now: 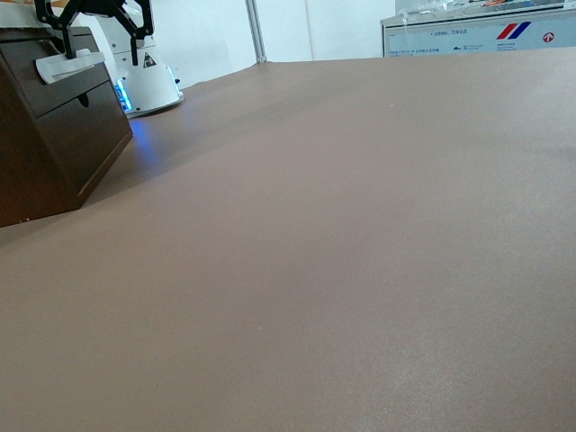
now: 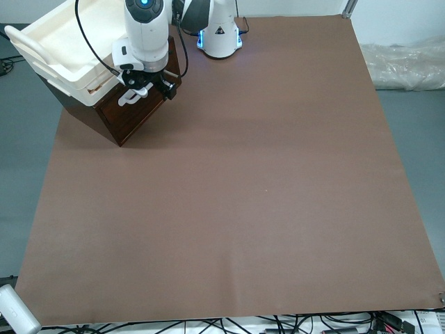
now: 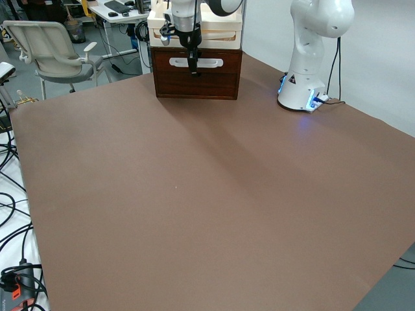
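A dark wooden drawer box [image 2: 111,120] [image 1: 36,153] [image 3: 196,85] stands at the table's far side, with a white bar handle [image 1: 56,68] on its front and a white plastic bin [image 2: 69,49] on top. My black gripper [image 1: 101,49] hangs at the drawer front, by the handle. In the top view its two fingers stand apart, open, one near the handle and one beyond its end. Whether either finger touches the handle I cannot tell.
The brown tabletop [image 2: 250,195] is bare and clear. The arm's white base [image 3: 300,91] stands beside the box at the back. Cables [image 2: 208,323] run along the near edge, outside the tabletop.
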